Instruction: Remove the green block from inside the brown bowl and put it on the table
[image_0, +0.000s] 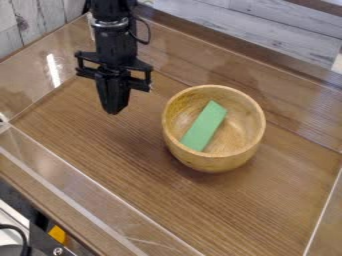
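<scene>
The green block (205, 125) leans inside the round brown bowl (249, 103), right of centre in the camera view. Its long side slants toward the upper right, and it lies clear of my gripper. To the left of the bowl, my black gripper (112, 102) hangs over the table, pointing down. Between its fingertips and the bowl there is a visible gap. The fingers are dark and small, so their spacing is unclear. No object shows at their tips.
Brown wooden table (147, 185) surface is bare in front of the bowl and to its right. A pale rim (100, 218) runs along the left edge. Black cable and a small yellow piece (58, 233) lie beyond it at lower left.
</scene>
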